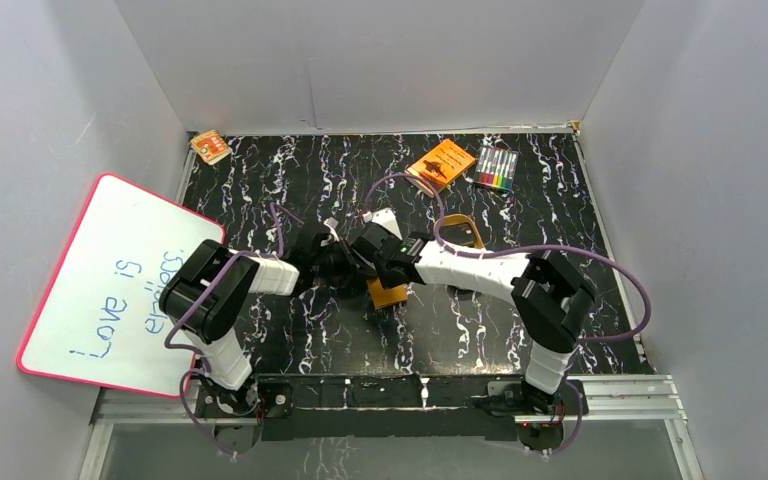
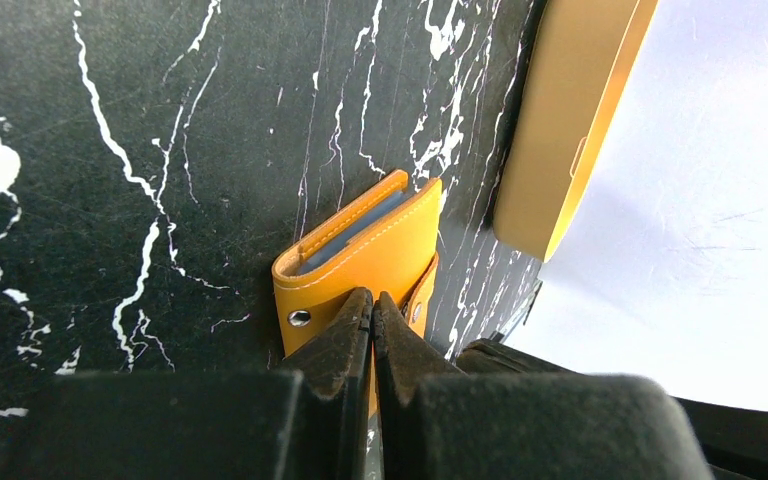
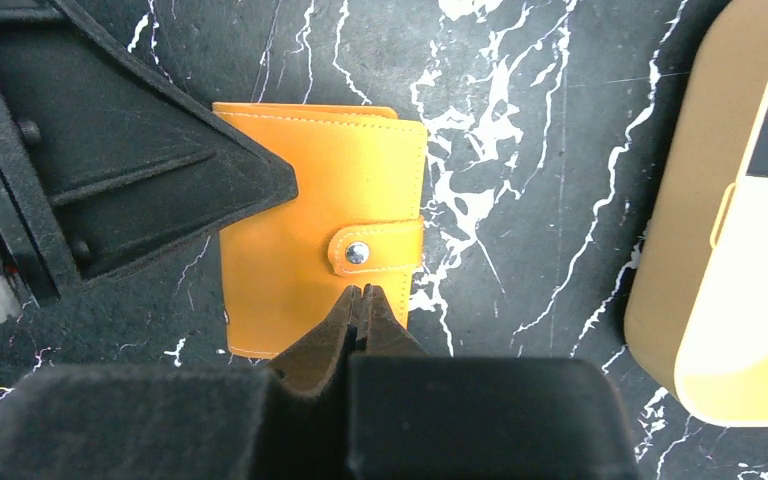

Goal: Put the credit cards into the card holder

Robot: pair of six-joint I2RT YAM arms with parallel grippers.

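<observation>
An orange stitched card holder (image 3: 290, 265), its snap strap fastened, lies flat below both hands in the right wrist view. In the left wrist view the card holder (image 2: 380, 245) shows an open slot along its edge, with something grey inside. My left gripper has its fingertips together in front of the holder's face; whether they pinch any of it is unclear. A black finger (image 3: 260, 180) of the left hand overlaps the holder in the right wrist view. My right gripper is shut over the holder's lower part, with nothing visible between its tips.
Right of the holder stands a yellow-rimmed box (image 3: 685, 300) with a dark piece inside. An orange book (image 1: 442, 163) and a marker set (image 1: 496, 168) lie at the back. A whiteboard (image 1: 110, 300) leans at the left. The front of the table is clear.
</observation>
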